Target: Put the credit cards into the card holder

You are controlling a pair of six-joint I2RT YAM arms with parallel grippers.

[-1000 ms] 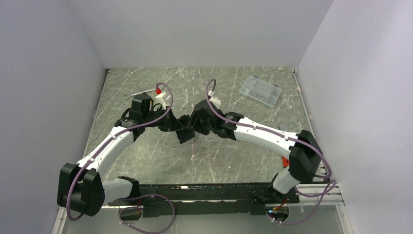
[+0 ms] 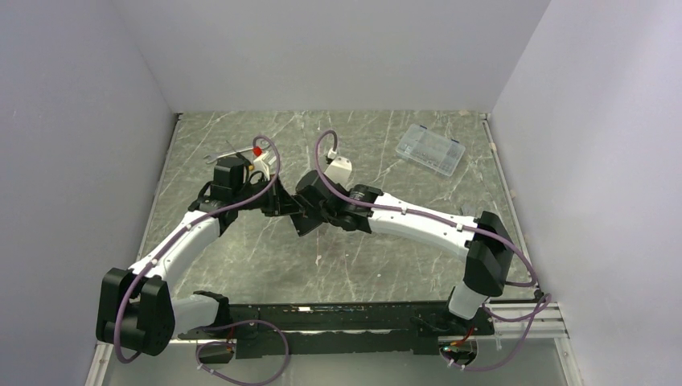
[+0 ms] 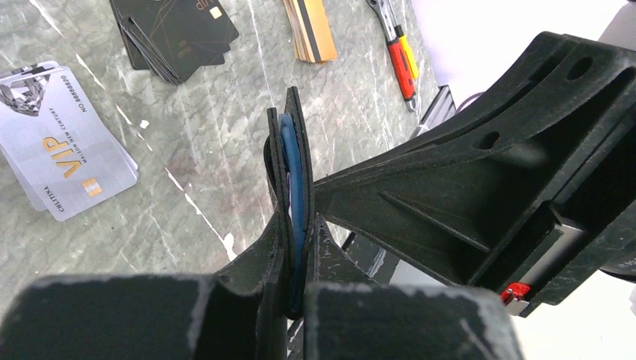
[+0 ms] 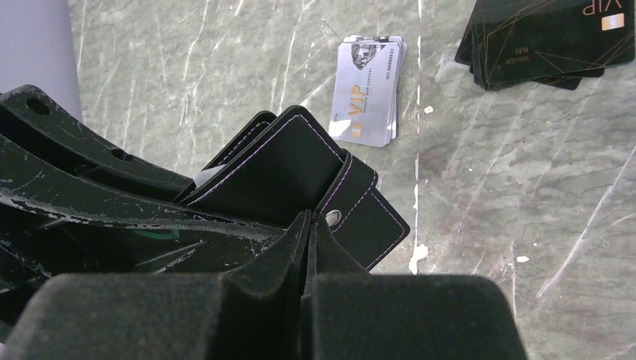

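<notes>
The black card holder (image 4: 277,165) is held in the air by my left gripper (image 2: 296,211), shut on it. Edge-on in the left wrist view, the card holder (image 3: 294,150) shows a blue lining between its dark sides. My right gripper is shut, its tips right at the strap (image 4: 346,191) near the metal snap; nothing shows between them. A pale sliver (image 4: 206,175) appears inside the holder. On the table lie white VIP cards (image 3: 67,142), black cards (image 3: 176,34) and gold cards (image 3: 309,26), each in a stack.
A clear plastic box (image 2: 430,149) stands at the back right. A wrench (image 2: 221,154) and a screwdriver (image 3: 401,67) lie at the back left. The front middle of the table (image 2: 354,273) is bare. Both arms are close together at the holder.
My right gripper has moved left, closing in on the holder, and now covers more of it from above. The left arm and the holder have hardly shifted.
</notes>
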